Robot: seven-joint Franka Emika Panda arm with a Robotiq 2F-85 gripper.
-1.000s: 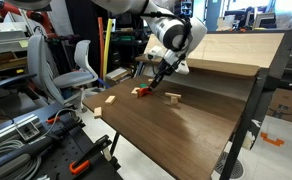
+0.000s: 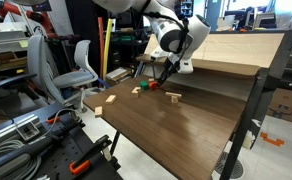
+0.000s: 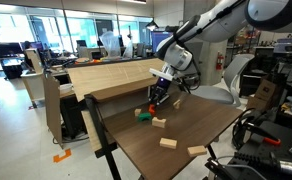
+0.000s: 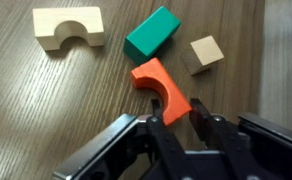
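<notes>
A red-orange arch-shaped block (image 4: 162, 86) is between the fingers of my gripper, which is shut on it. In exterior view 1 the red block (image 2: 154, 85) shows at the fingertips, over the far left part of the wooden table. Exterior view 2 has the red block (image 3: 152, 107) a bit higher than the green one; how far it is off the table is hard to tell. Just beyond it in the wrist view lies a green block (image 4: 152, 34). A plain wooden cube (image 4: 203, 54) rests to the right of that, and a wooden arch (image 4: 68, 28) to the left.
More wooden blocks lie about, among them one near the middle (image 2: 174, 98) and one by the left edge (image 2: 99, 111). A tan board (image 2: 221, 67) stands along the back. The table's right half is bare.
The red block has moved right and toward the back with my gripper, away from its earlier spot in front of the green block. The green block shows more clearly now.
</notes>
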